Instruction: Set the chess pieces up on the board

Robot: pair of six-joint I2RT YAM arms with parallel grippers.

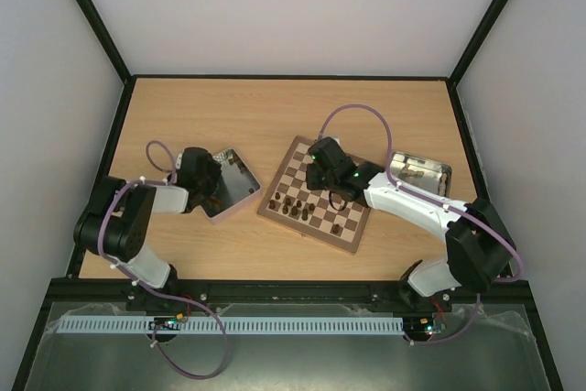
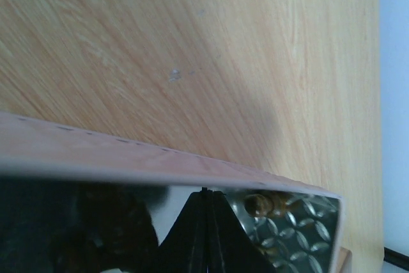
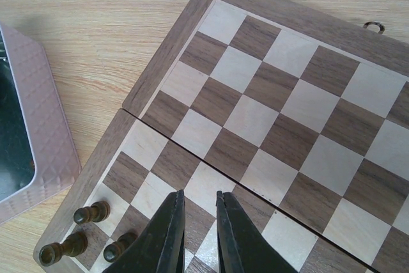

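The chessboard (image 1: 350,234) lies mid-table with several dark pieces on its near-left part; in the right wrist view dark pieces (image 3: 75,245) stand on its left edge squares. My right gripper hangs over the board, fingertips slightly apart, nothing seen between them. My left gripper is shut at the wall of a pink-edged box (image 2: 128,148), nothing visible between its fingers; inside the box, a wooden piece (image 2: 258,205) and dark shapes show, the latter too dim to tell apart.
A metal container (image 1: 419,173) stands right of the board, partly behind the right arm. The back of the table (image 1: 284,103) is clear. The box sits left of the board with a gap between.
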